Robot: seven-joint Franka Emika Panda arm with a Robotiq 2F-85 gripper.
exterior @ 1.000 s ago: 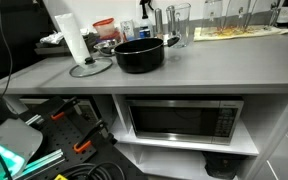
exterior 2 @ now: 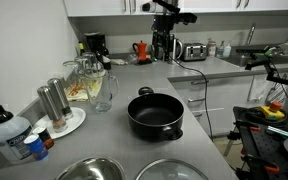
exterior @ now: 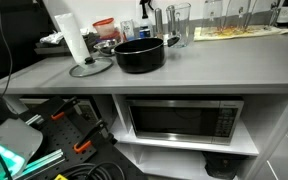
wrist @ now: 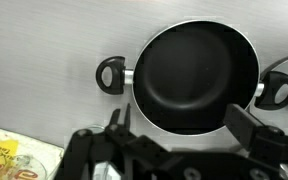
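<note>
A black two-handled pot (exterior: 141, 58) stands upright on the grey counter, near its front edge in exterior view 1. The wrist view looks straight down into the pot (wrist: 194, 75), which appears empty, with a handle on either side. High above the pot, my gripper is open, its fingers spread wide and nothing between them. In exterior view 2 the gripper (exterior 2: 165, 44) hangs well clear of the pot (exterior 2: 156, 112).
A glass lid (exterior: 91, 67) lies beside the pot, near a paper towel roll (exterior: 72, 38). A steel bowl (exterior 2: 91, 169) sits close by. Glass pitchers (exterior: 181, 22) and a patterned mat (exterior: 229, 32) line the back. The counter's right front is clear.
</note>
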